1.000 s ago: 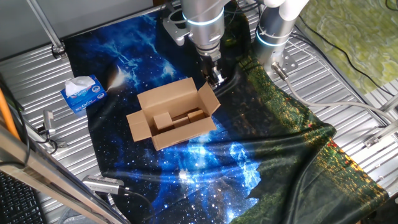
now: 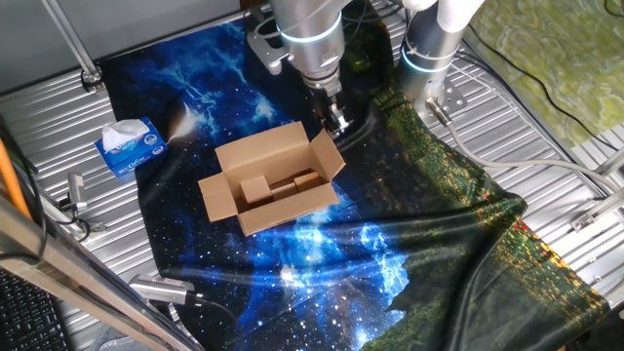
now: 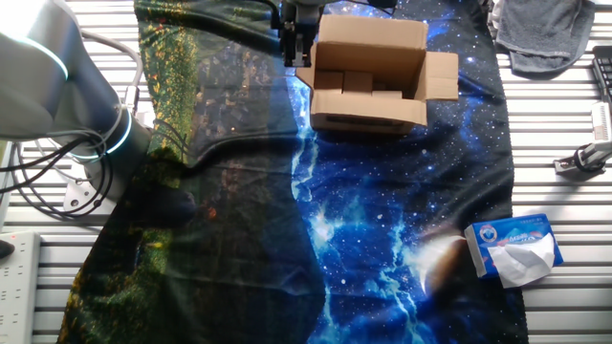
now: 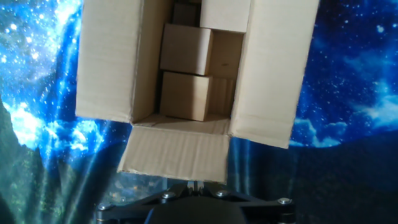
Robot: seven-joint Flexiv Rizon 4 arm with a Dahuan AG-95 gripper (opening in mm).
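Note:
An open cardboard box [image 2: 285, 210] stands on the dark printed cloth with its flaps spread. Several small cardboard blocks lie inside, among them a pale block [image 4: 225, 14] at the far end and a brown block [image 4: 185, 96] nearest my gripper. My gripper is shut, with nothing visible between its fingers. From outside, the gripper [image 2: 338, 125] hangs beside the box's end flap, apart from the blocks. In the second exterior view the gripper [image 3: 298, 59] is at the box's left end, partly cut off by the top edge.
A blue tissue box [image 2: 131, 148] sits on the cloth's edge, away from the box. The wrinkled cloth [image 3: 239, 229] is otherwise clear over a wide area. A light grey power adapter [image 2: 164, 290] lies near the metal frame, and a grey cloth [image 3: 543, 33] lies at the far right.
The upper arm section has swung slightly to the left, while the gripper's tip has barely shifted. The box and its blocks have stayed put.

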